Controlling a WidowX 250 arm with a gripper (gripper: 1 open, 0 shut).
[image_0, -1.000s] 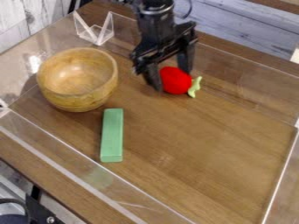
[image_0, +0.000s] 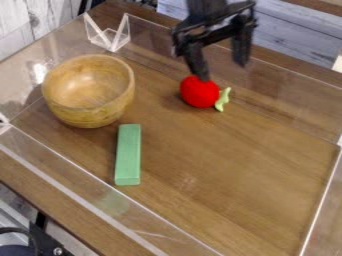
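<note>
My dark gripper (image_0: 215, 52) hangs open at the top centre of the camera view, blurred, above a red tomato-like object (image_0: 199, 91) with a pale green piece (image_0: 225, 99) at its right. A wooden bowl (image_0: 87, 90) sits at the left. A mint-green bar (image_0: 128, 154) lies lengthwise below the bowl.
A clear angular object (image_0: 108, 33) stands at the back left. The wooden table (image_0: 247, 180) is bare at the right and front. Transparent strips run along its edges.
My gripper has moved up, toward the top of the view, away from the red object. The objects on the table look unmoved.
</note>
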